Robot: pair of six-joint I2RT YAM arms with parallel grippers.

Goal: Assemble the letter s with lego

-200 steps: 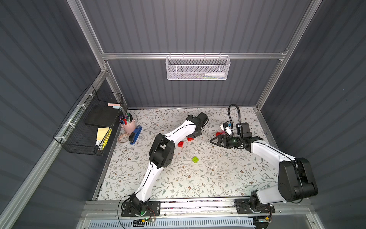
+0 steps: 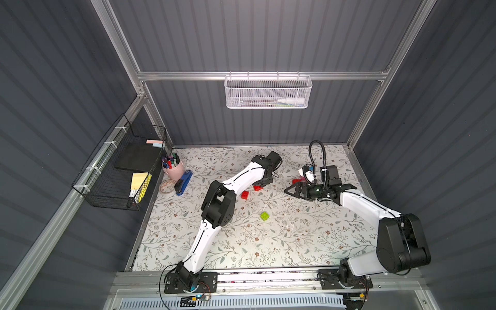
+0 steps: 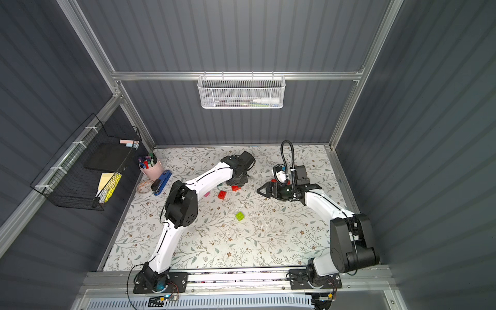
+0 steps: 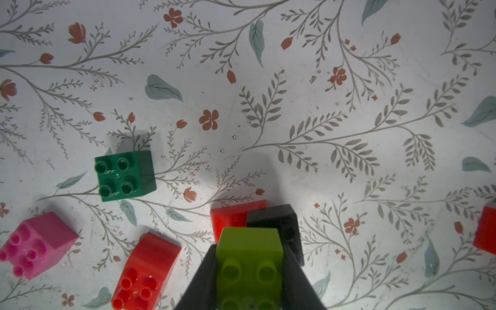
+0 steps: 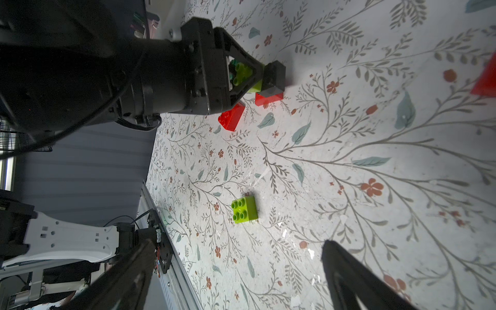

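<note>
In the left wrist view, a lime green brick (image 4: 249, 248) sits between the fingers of my left gripper, which is shut on it. Just beyond it, a black brick rests on a red brick; the right wrist view shows the black brick (image 5: 273, 77) over the red brick (image 5: 268, 98), with the held lime brick right beside the black one. Whether the lime brick touches the red one below is hard to tell. My right gripper stands open and empty over bare table, to the right of the stack.
Loose on the table lie a dark green brick (image 4: 124, 175), a pink brick (image 4: 38, 245), another red brick (image 4: 144, 273) and a second lime brick (image 5: 244, 209). One more red brick (image 4: 486, 227) is off to the right. The front table area is mostly clear.
The left gripper has shifted at most very slightly at the stack. The right arm and the loose bricks stay where they were.
</note>
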